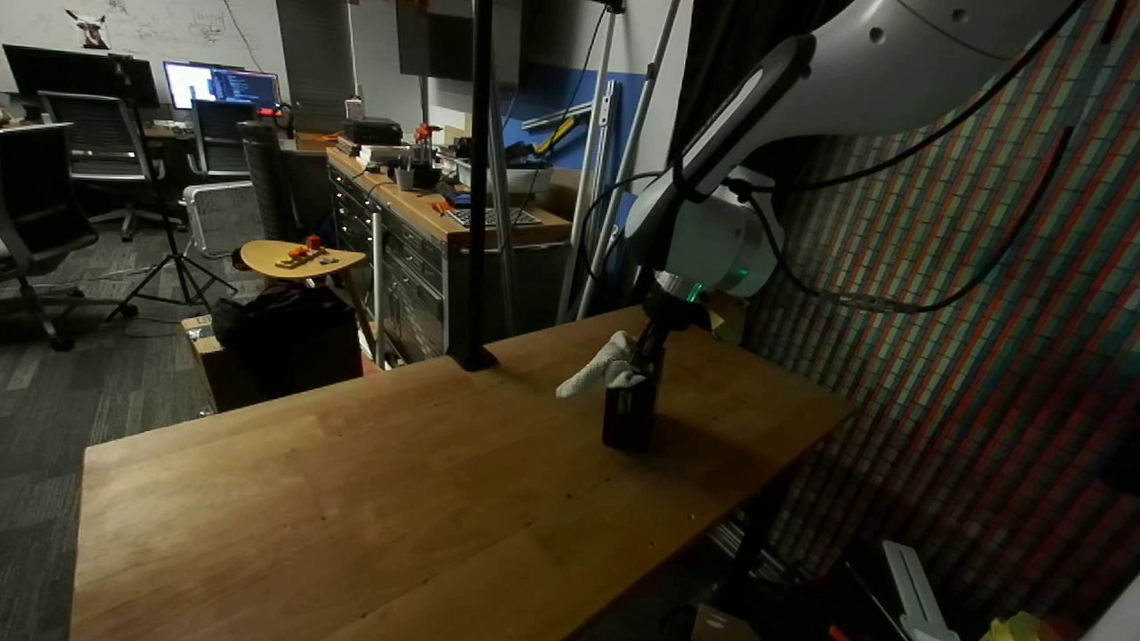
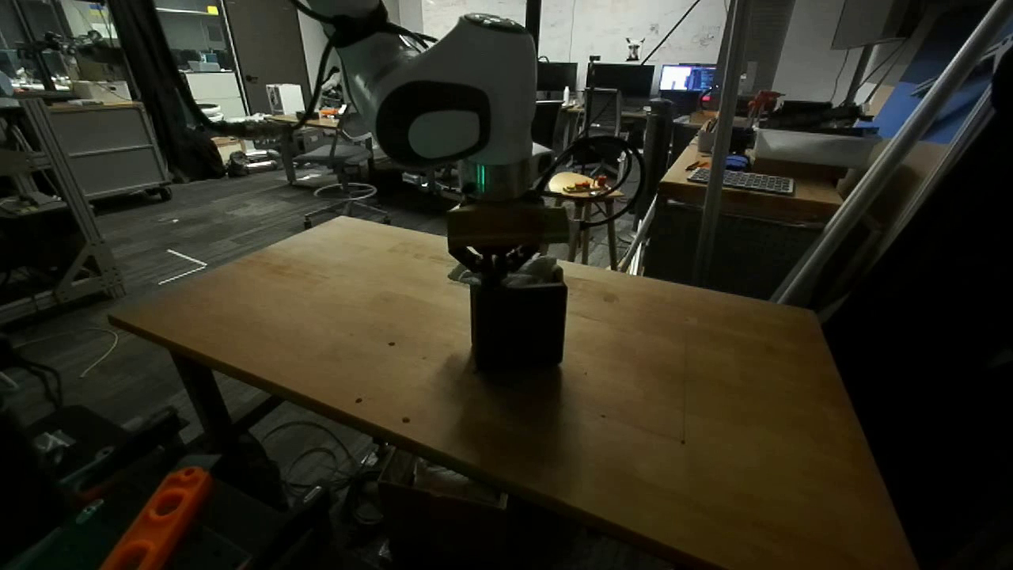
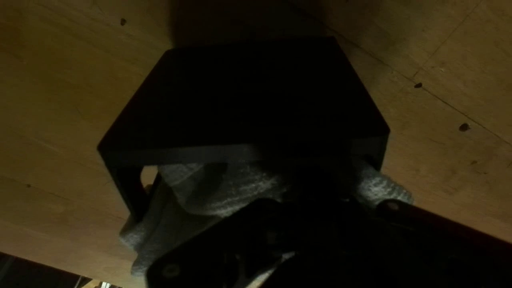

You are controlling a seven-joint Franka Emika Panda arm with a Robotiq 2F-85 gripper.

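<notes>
A black open-sided box or holder stands upright on the wooden table. A pale grey cloth is bunched at its top, with one end sticking out to the left in exterior view 1. My gripper points down into the cloth at the box's top. In the wrist view, the cloth fills the opening under the box's edge and spills out at both sides. The dark gripper reaches into it and is shut. Its fingertips are lost in shadow, so whether cloth is pinched between them cannot be told.
The wooden table is otherwise bare, with wide free room left of the box in exterior view 1. A black post rises at its far edge. A patterned curtain hangs beyond the right side.
</notes>
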